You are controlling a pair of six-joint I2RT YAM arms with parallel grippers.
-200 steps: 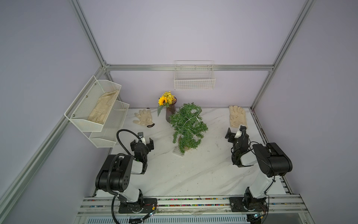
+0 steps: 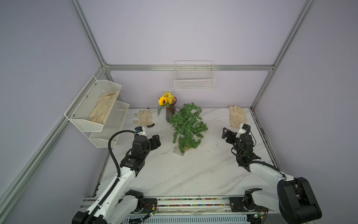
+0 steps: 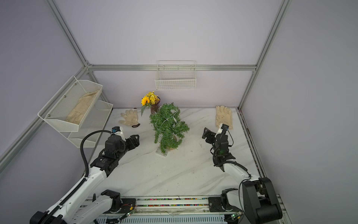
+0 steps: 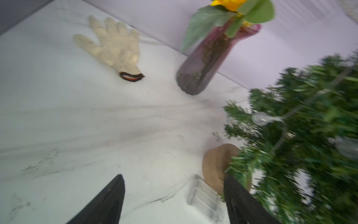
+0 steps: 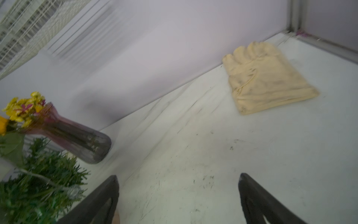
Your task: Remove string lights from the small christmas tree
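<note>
A small green tree (image 2: 189, 127) stands mid-table, threaded with a pale string of lights; in the left wrist view a clear bulb (image 4: 261, 118) and wire show among its branches. My left gripper (image 2: 154, 141) is just left of the tree, its fingers apart with nothing between them. My right gripper (image 2: 226, 133) is open to the right of the tree, empty. Both grippers are above the table, apart from the branches as far as the top views show.
A flower vase (image 2: 170, 113) stands behind the tree at left. Gloves lie at back left (image 2: 143, 116) and back right (image 2: 237, 115). A white two-tier shelf (image 2: 85, 125) hangs on the left wall; a wire basket (image 2: 194, 84) on the back wall. The front table is clear.
Both arms have risen and drawn back toward the front over the last second. Since about a second ago the left gripper moved toward the right, the right gripper slightly leftward, nearer the tree.
</note>
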